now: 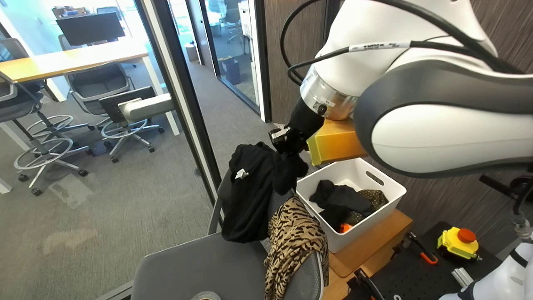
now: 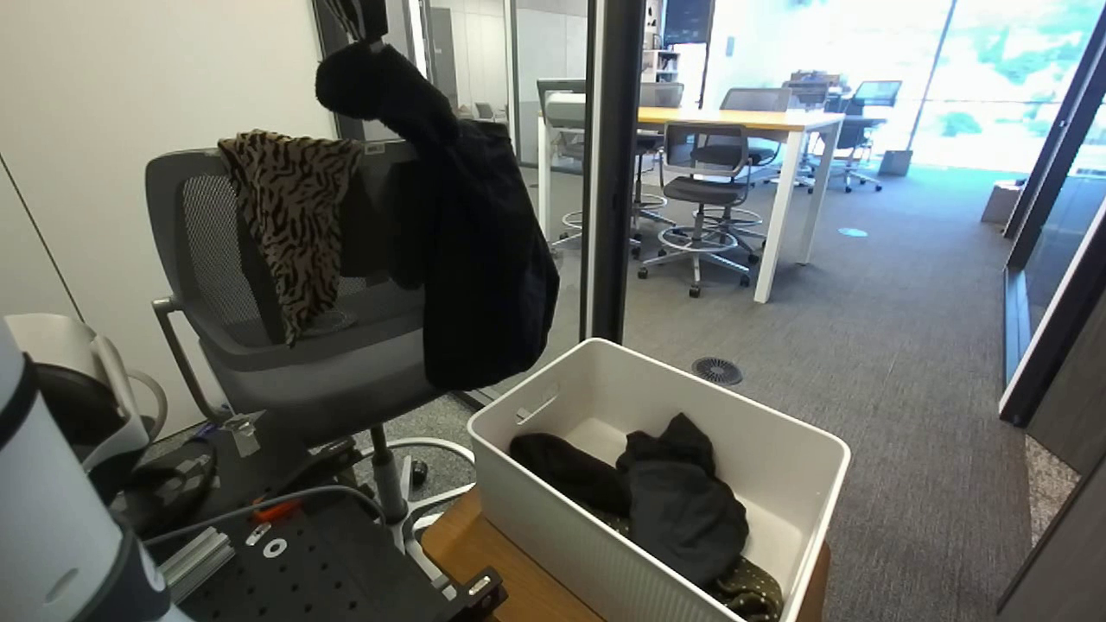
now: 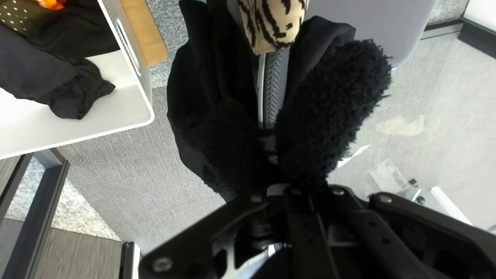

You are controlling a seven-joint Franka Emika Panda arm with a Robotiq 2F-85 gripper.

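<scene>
A black garment [image 1: 251,200] with a small white tag is draped over the back of a grey office chair [image 1: 195,265]. Its fluffy dark part [image 3: 332,107] rises to my gripper [image 1: 288,150], which is shut on it above the chair back; the fingertips are buried in the cloth. In exterior view 2 the garment [image 2: 487,269] hangs down the rear of the backrest, still lying over its top. Beside it on the same backrest is a tiger-striped cloth [image 1: 295,235]. A white basket [image 1: 394,192] with dark clothes [image 2: 684,513] in it stands next to the chair.
The basket rests on a wooden surface [image 1: 384,240]. A black perforated board [image 2: 321,570] with tools and a yellow box with a red button [image 1: 458,242] lie near the arm's base. A glass partition frame [image 1: 185,100] stands close behind the garment.
</scene>
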